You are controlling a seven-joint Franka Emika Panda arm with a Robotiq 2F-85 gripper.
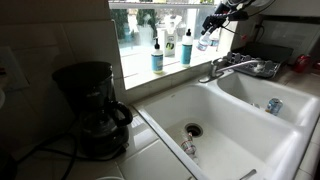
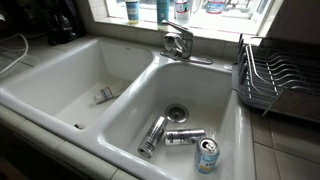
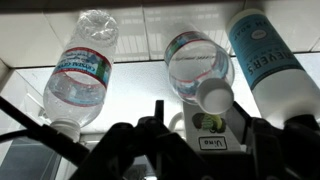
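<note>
In the wrist view my gripper is at the bottom, its dark fingers (image 3: 159, 112) standing apart. A clear plastic bottle (image 3: 195, 62) with a red and blue label lies ahead, its white cap pointing at the gap between them. A second clear bottle (image 3: 82, 70) is to the left and a white bottle with a teal label (image 3: 262, 55) to the right. Exterior view 1 has the gripper (image 1: 211, 24) above the right part of the windowsill, close over a clear bottle (image 1: 204, 43). Whether the fingers touch the bottle cannot be made out.
Soap bottles (image 1: 157, 57) line the sill. Below lies a white double sink (image 2: 152, 75) with several cans (image 2: 207, 154) and a small cup-like item (image 2: 104, 95). The faucet (image 2: 178, 40) rises behind the divider, and a dish rack (image 2: 280, 75) stands at the right.
</note>
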